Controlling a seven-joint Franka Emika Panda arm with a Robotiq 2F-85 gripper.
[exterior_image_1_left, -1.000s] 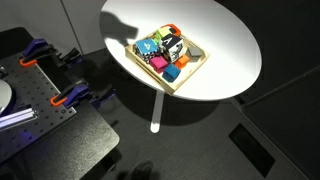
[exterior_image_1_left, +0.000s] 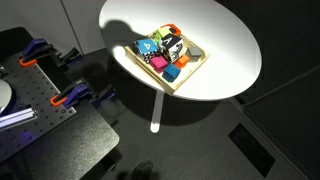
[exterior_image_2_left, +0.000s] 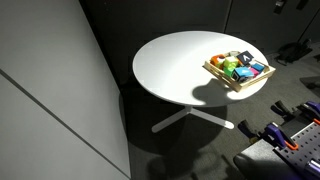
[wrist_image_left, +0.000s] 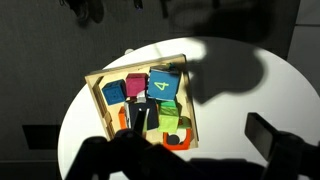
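Observation:
A shallow wooden tray (wrist_image_left: 190, 75) of coloured blocks rests on the white round table (wrist_image_left: 285, 90). Inside it, a blue block marked 4 (wrist_image_left: 163, 84) touches the tray's edge near a dark red block (wrist_image_left: 136, 84) and a plain blue block (wrist_image_left: 115, 93). A green block (wrist_image_left: 168, 118), a black-and-white patterned piece (wrist_image_left: 150, 114) and an orange-red piece (wrist_image_left: 178, 141) lie there too. My gripper is open, its dark fingers wide apart on either side of the tray in the wrist view. No block is held. Neither exterior view clearly shows the gripper.
Much of the white tabletop (exterior_image_2_left: 175, 65) is bare beside the tray. A perforated dark platform (exterior_image_1_left: 45, 105) with orange-and-blue clamps (exterior_image_1_left: 70, 95) stands near the table, separated by a gap. A grey wall (exterior_image_2_left: 55, 90) stands at the left in exterior view 2.
A shadow on the table's left part has shifted slightly in exterior view 1. The tray and its blocks look unmoved.

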